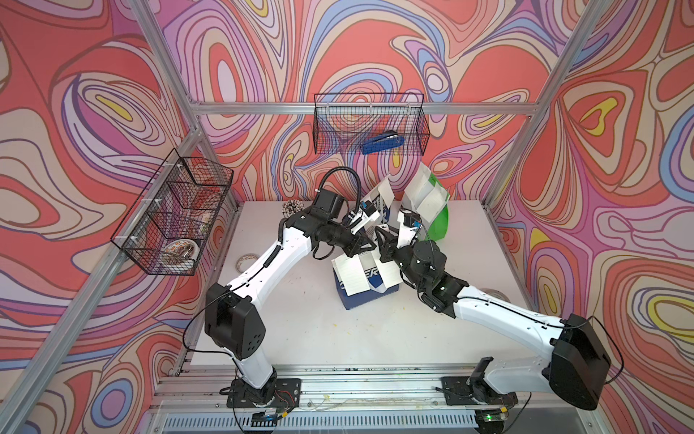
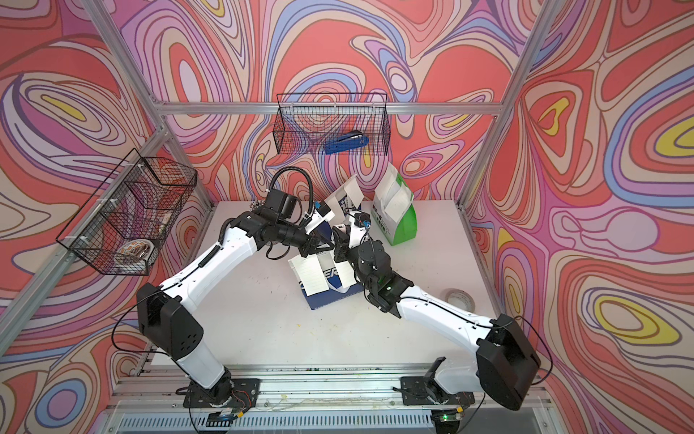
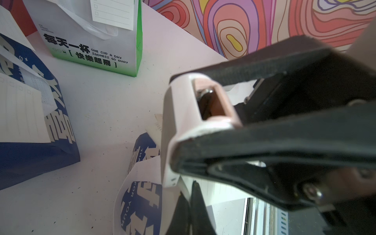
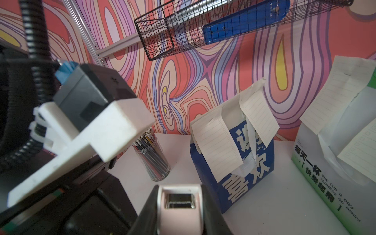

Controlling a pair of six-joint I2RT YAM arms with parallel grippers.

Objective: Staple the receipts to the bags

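The front blue bag (image 1: 368, 294) stands at the table's middle, its white top between the two grippers and a lined receipt (image 1: 351, 275) hanging on its front. My right gripper (image 2: 338, 244) is shut on a small white-pink tool at the white top edge of this bag; in the left wrist view the tool (image 3: 176, 129) reaches down to the paper. My left gripper (image 1: 370, 247) is shut at the same top edge; whether paper lies between its dark fingers is unclear. Another blue bag (image 4: 250, 172) and a green-white bag (image 4: 336, 164) stand behind, both bearing receipts. A blue stapler (image 1: 382, 142) lies in the back basket.
The wire basket (image 1: 336, 130) hangs on the back rail; a second wire basket (image 1: 173, 217) hangs at the left. A cup of pens (image 4: 152, 160) stands at the back left, and a tape roll (image 2: 459, 300) lies at the right. The table's front is clear.
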